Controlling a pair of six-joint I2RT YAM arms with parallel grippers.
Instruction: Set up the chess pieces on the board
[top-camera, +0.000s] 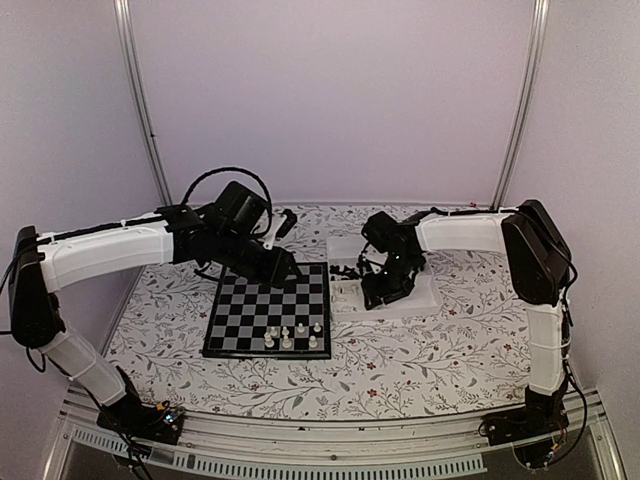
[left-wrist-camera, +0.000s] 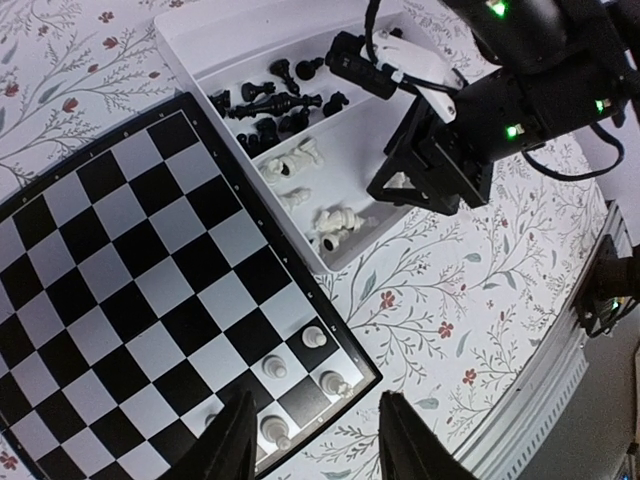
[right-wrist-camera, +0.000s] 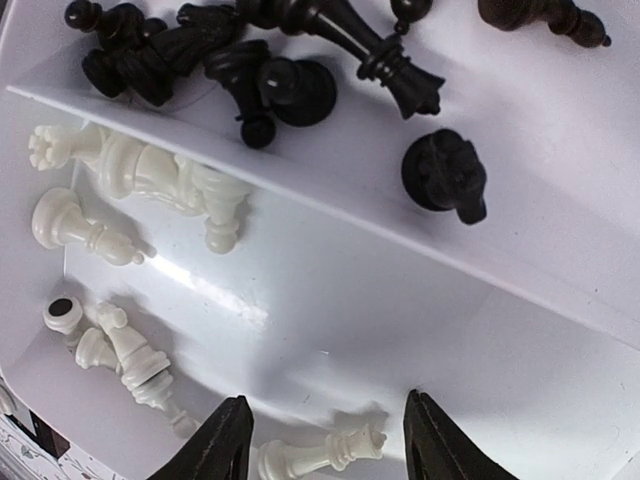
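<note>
The chessboard (top-camera: 250, 310) carries several white pieces on its near right part. My left gripper hangs above the board, open and empty, white pieces standing below it. My right gripper is inside the white-piece compartment of the box (left-wrist-camera: 178, 40), open, with a lying white piece (right-wrist-camera: 300, 460) at its fingers, not held. More white pieces (right-wrist-camera: 140, 370) lie along that compartment's side. Black pieces (right-wrist-camera: 445, 175) lie in the neighbouring compartment, beyond a divider (right-wrist-camera: 300, 190).
The flowered table (top-camera: 460, 360) is clear in front of the box and to its right. The board's far part is empty. Walls enclose the table at back and sides.
</note>
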